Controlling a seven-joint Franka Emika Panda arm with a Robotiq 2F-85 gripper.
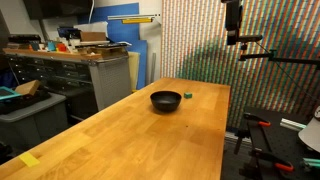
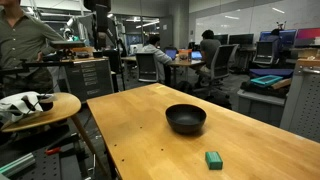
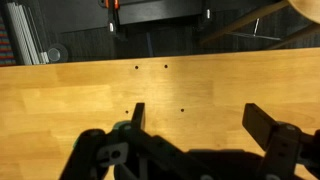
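Observation:
A black round bowl stands upright on the wooden table, and it also shows as the black bowl in the second exterior view. Close to it lies a small green block, seen nearer the camera as the green block. My gripper hangs high above the table's right side in the first exterior view. In the wrist view the gripper is open, its two dark fingers wide apart with only bare wood below between them. A bit of green peeks out beside the left finger there.
Most of the wooden table is bare. A strip of yellow tape marks its near left end. A dark workbench stands behind. In the second exterior view, people sit at desks in the background.

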